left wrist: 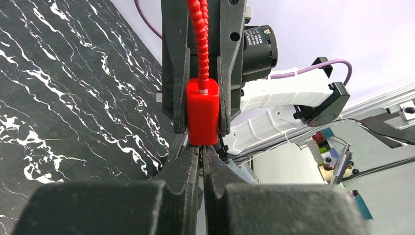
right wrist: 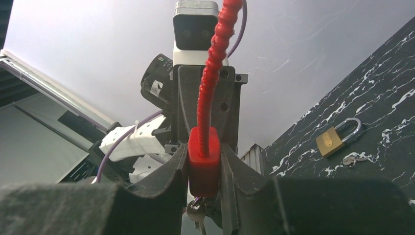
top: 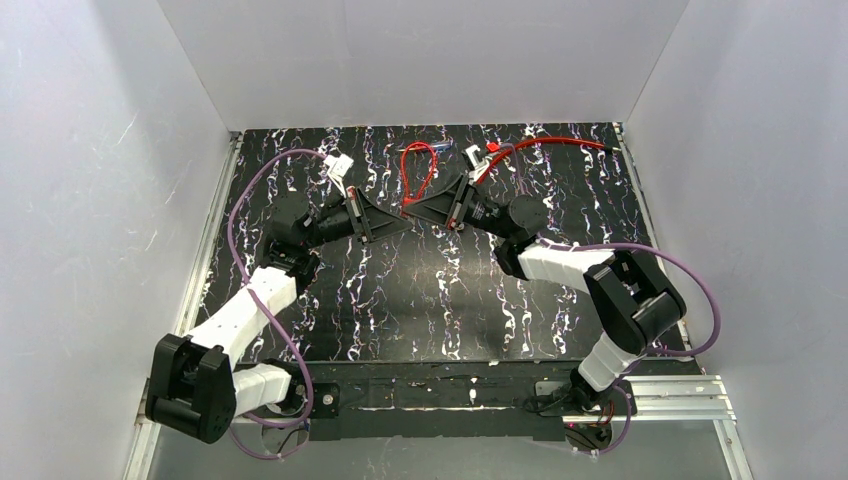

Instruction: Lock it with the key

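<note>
Near the middle of the top view my right gripper (top: 410, 206) is shut on the red block (right wrist: 204, 166) with its looped red cord (top: 430, 163); a key (right wrist: 196, 211) hangs below the block in the right wrist view. My left gripper (top: 403, 224) is shut, facing the block from the left; a small key is pinched at its fingertips. In the left wrist view the red block (left wrist: 202, 117) is just beyond those fingertips. A brass padlock (right wrist: 329, 142) lies on the table in the right wrist view, with a small loose key (right wrist: 351, 160) beside it.
The black marbled table (top: 430, 320) is clear toward the front. A long red cable (top: 570, 140) lies along the back right, and a blue-handled tool (top: 440, 146) lies at the back middle. Walls stand at the back and sides.
</note>
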